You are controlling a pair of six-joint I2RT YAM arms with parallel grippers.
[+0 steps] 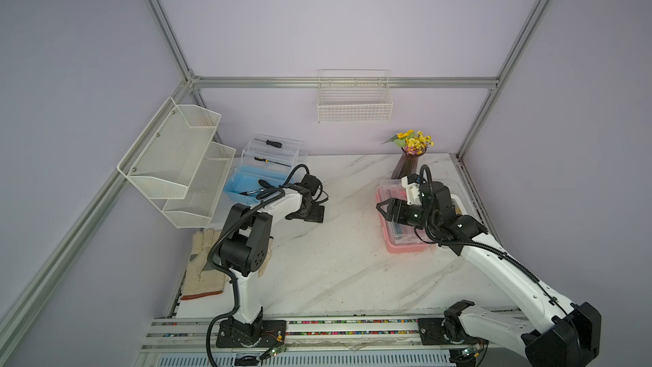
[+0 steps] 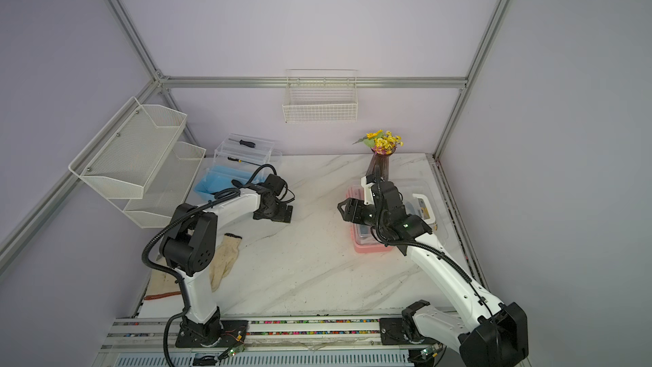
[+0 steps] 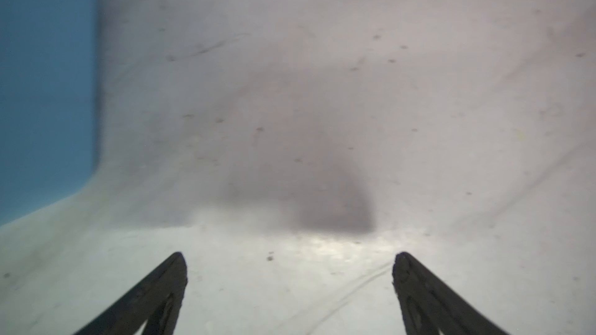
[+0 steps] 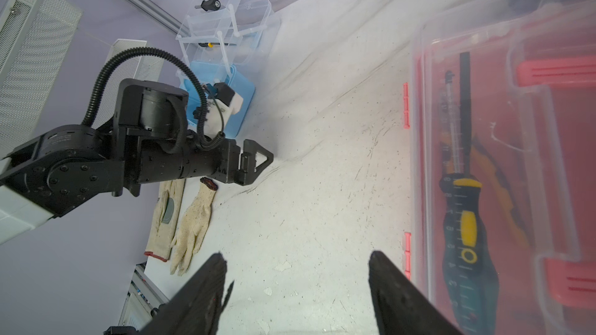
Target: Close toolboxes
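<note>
The blue toolbox stands at the back left with its clear lid raised, screwdrivers in the lid's trays. Beside the box, low over the table, my left gripper is open and empty; a blue wall fills the left edge of that wrist view. At the right lies the pink toolbox. A clear cover lies flat over its visible part, with a screwdriver seen through it. Over this box's left side, my right gripper stands open with nothing between its fingers. My right arm hides much of that box.
Behind the pink box is a vase of yellow flowers. A clear piece with a white handle lies to its right. Work gloves rest at the front left, below white mesh shelves. Between the two boxes the marble table is bare.
</note>
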